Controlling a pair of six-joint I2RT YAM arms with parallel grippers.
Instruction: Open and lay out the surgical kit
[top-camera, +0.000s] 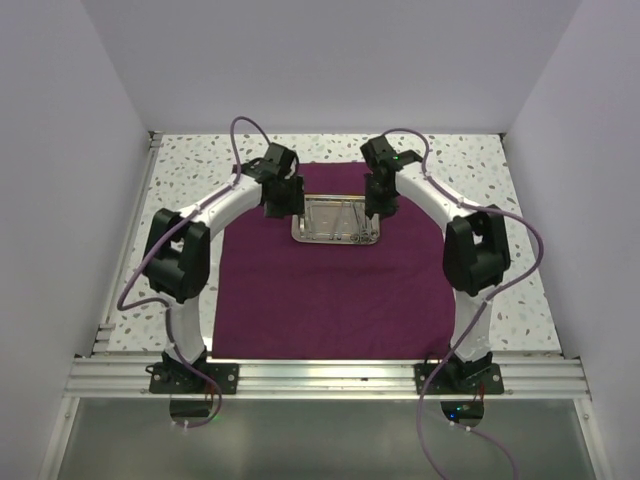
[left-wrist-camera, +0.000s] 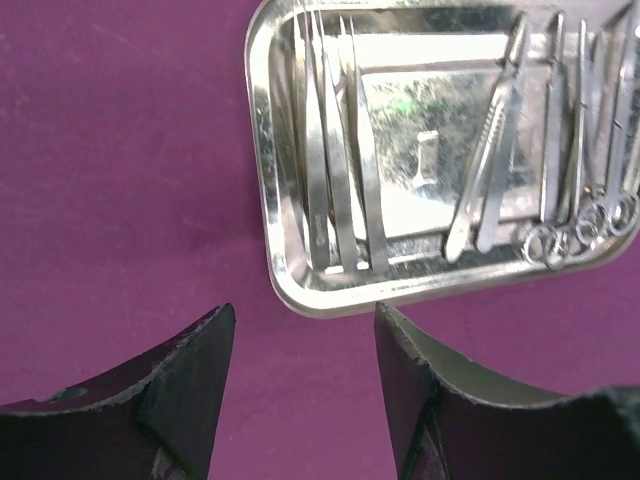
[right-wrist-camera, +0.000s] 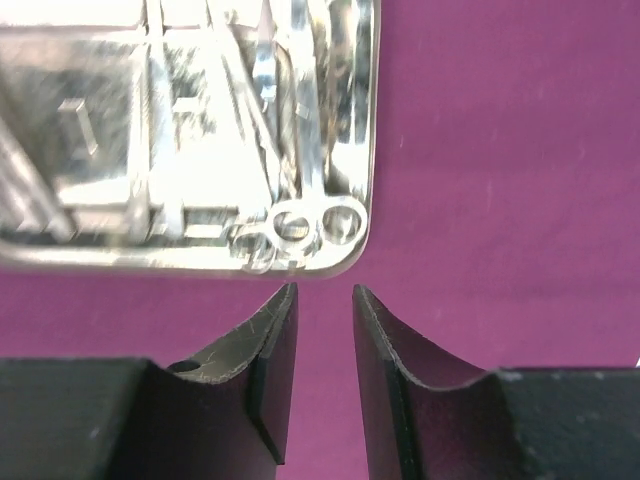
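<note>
A silver metal tray (top-camera: 335, 239) of surgical instruments lies on a purple cloth (top-camera: 330, 300). In the left wrist view, tweezers (left-wrist-camera: 340, 190) line its left side and scissors (left-wrist-camera: 620, 210) its right. My left gripper (top-camera: 298, 207) hangs over the tray's left end; its fingers (left-wrist-camera: 180, 390) are apart, with nothing between them, below the near-left corner. My right gripper (top-camera: 371, 207) is over the right end; in the right wrist view its fingers (right-wrist-camera: 400, 400) are parted and empty, just below the scissor rings (right-wrist-camera: 341, 222).
The purple cloth is clear in front of the tray. A speckled white table (top-camera: 179, 180) shows around it, bounded by grey walls (top-camera: 90, 120) at the sides and back.
</note>
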